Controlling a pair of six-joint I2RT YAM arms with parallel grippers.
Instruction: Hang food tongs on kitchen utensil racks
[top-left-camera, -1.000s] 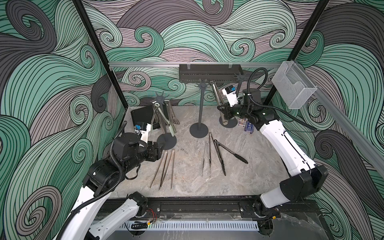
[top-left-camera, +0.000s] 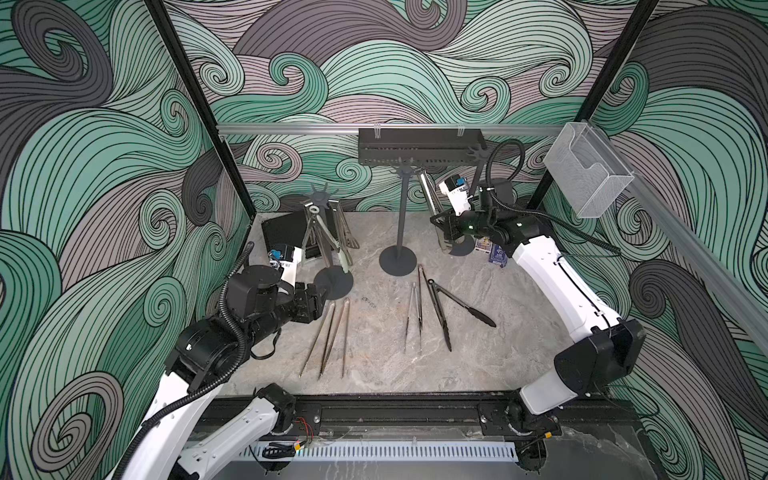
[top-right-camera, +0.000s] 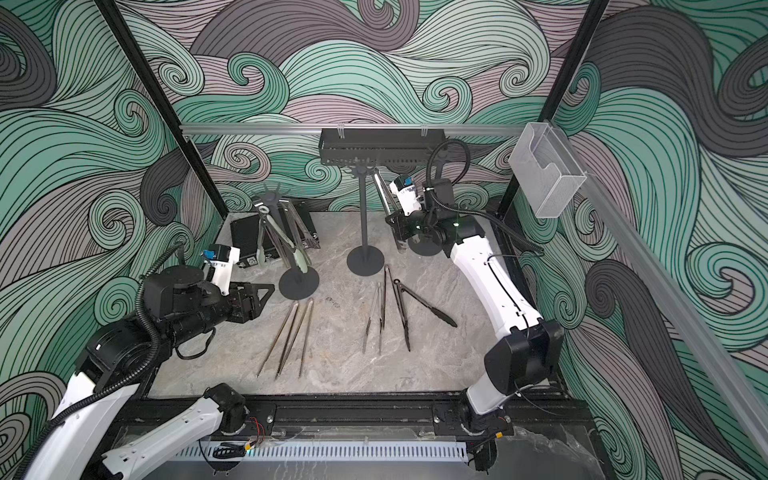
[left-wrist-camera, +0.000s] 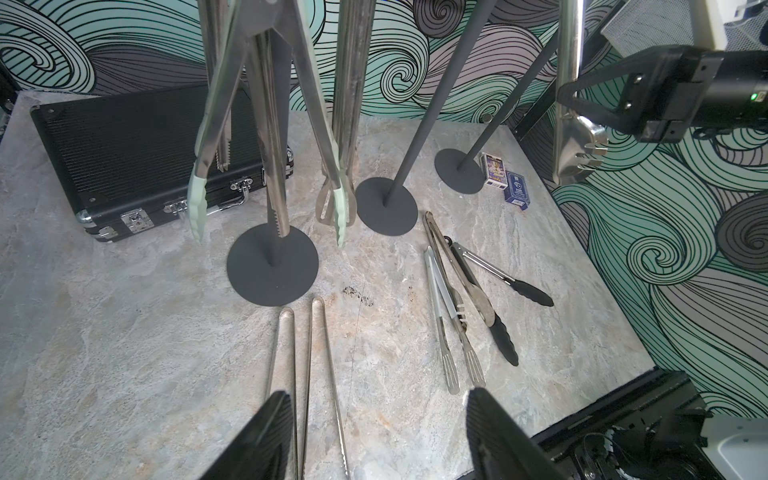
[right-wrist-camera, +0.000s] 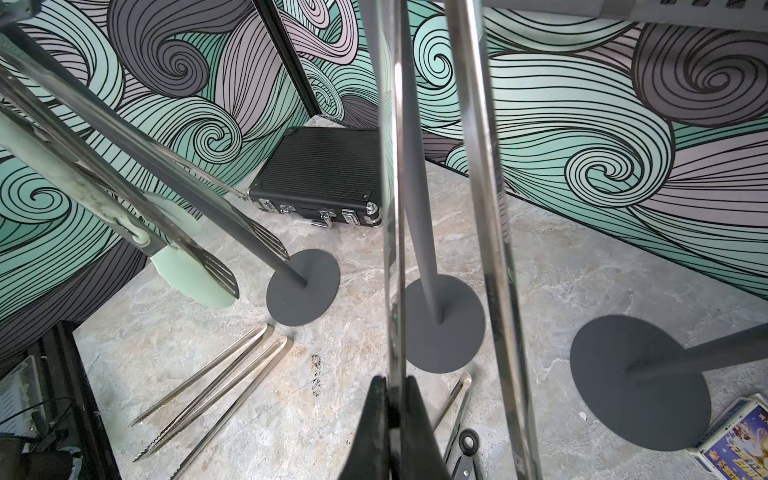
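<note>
Three grey racks stand on the table: the left one is hung with several tongs, including mint-tipped ones; the middle and right ones are behind the loose tongs. Steel tongs hang beside the middle rack's top, with my right gripper shut at one arm of them. My left gripper is open and empty, well above the table at front left of the left rack. More tongs and black-tipped tongs lie on the front of the table.
A black case lies at back left. Two small card boxes sit by the right rack. A mesh basket is on the upper right rail, and a dark shelf spans the back.
The left arm has not moved.
</note>
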